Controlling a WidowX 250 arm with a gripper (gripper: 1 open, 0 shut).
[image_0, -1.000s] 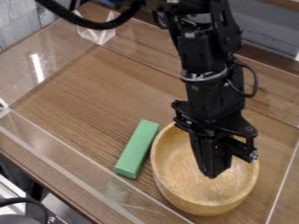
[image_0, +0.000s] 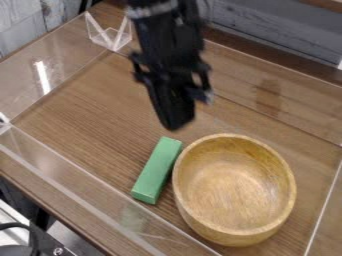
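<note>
My gripper (image_0: 174, 108) is a dark, blurred shape reaching down from the top centre of the camera view, above and left of a round light wooden bowl (image_0: 234, 200). Whether its fingers are open or shut is too blurred to tell. A green block (image_0: 158, 168) lies just left of the bowl, below the gripper. The bowl looks empty.
The wooden table (image_0: 74, 110) is clear on the left and at the back right. Dark cables (image_0: 14, 240) show at the lower left corner.
My arm has moved up and left, away from over the bowl, and now uncovers more of the bowl. The bowl and green block look unmoved.
</note>
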